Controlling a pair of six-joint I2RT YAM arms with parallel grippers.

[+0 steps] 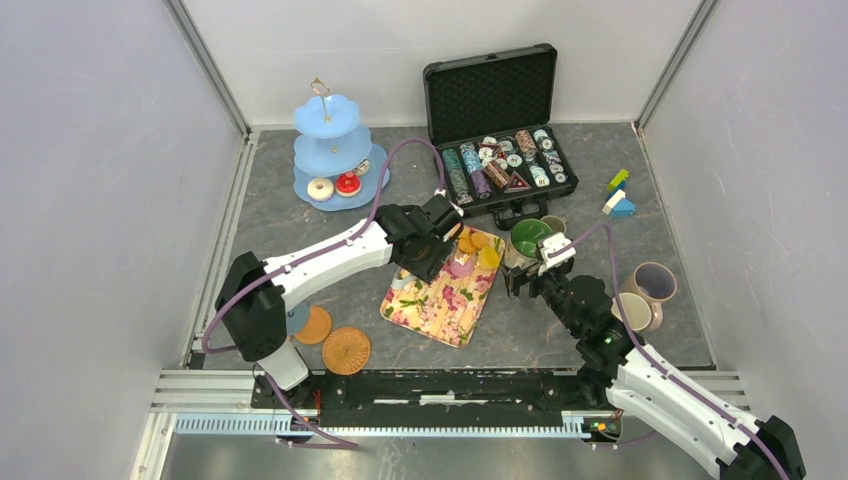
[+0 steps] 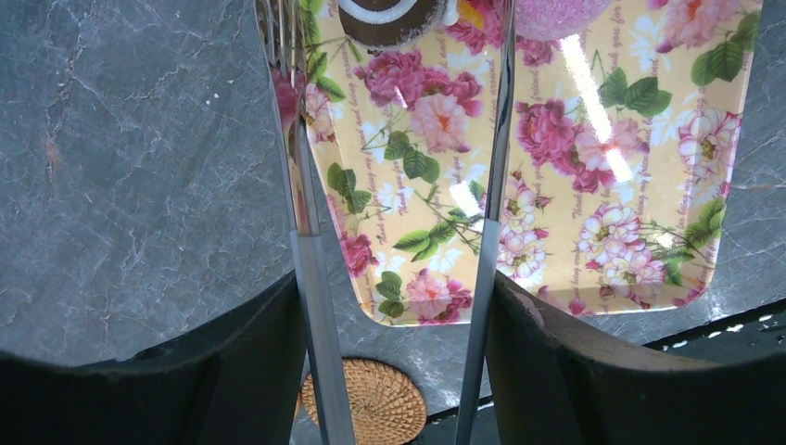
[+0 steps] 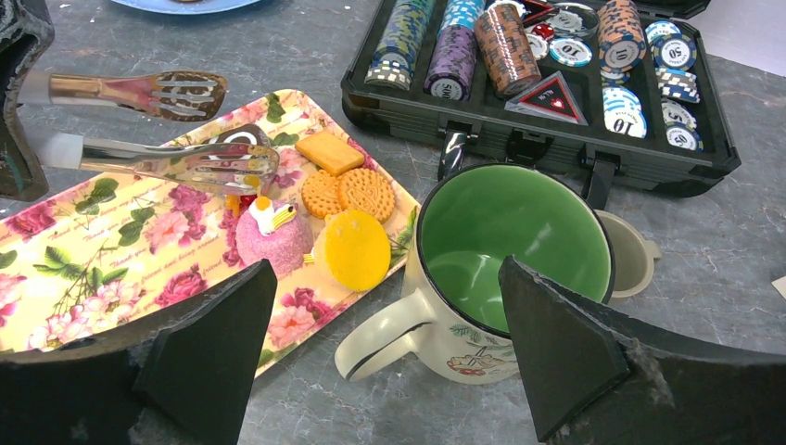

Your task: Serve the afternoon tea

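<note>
My left gripper is shut on metal serving tongs [image 2: 496,167], whose two arms stand apart. In the right wrist view the slotted tong heads [image 3: 227,167] hang over the floral tray [image 3: 176,209], one of them in front of a dark brown cake [image 3: 246,136]. A pink cake [image 3: 275,236], a yellow round cake [image 3: 355,250] and several biscuits [image 3: 329,153] lie on the tray. Around the handle side of a green-lined mug [image 3: 510,241] my right gripper stands open; whether a finger touches the mug, I cannot tell.
At the back left, a blue three-tier stand [image 1: 333,155] carries donuts [image 1: 347,184] on its bottom tier. An open case of poker chips [image 1: 505,165] lies behind the tray. Other mugs [image 1: 655,282] and coloured blocks [image 1: 620,200] are at right, woven coasters [image 1: 346,350] at front left.
</note>
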